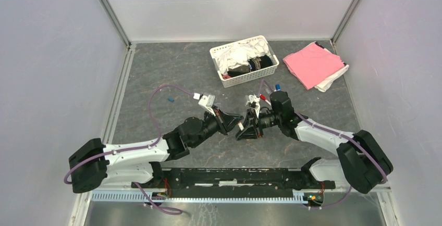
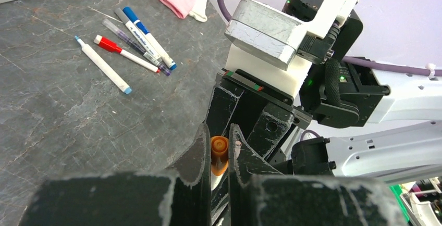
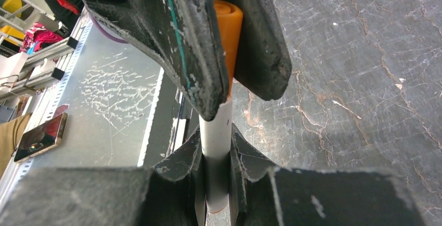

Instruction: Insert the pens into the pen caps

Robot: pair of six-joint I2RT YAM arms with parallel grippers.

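My two grippers meet near the middle in the top view, left gripper [image 1: 235, 120] against right gripper [image 1: 246, 129]. My left gripper is shut on an orange cap [image 2: 219, 150], which sits in line with the white pen [image 3: 216, 142] that my right gripper is shut on; whether it is fully seated I cannot tell. Several loose pens lie on the table: a white one with light blue ends [image 2: 101, 64], a red-capped one [image 2: 109, 44], a purple one and blue-capped ones [image 2: 154, 46]. A small blue cap [image 1: 171, 99] lies at the left.
A white basket [image 1: 226, 82] with cloths stands at the back. Pink and white cloths [image 1: 312, 64] lie at the back right. The table's left half is mostly clear.
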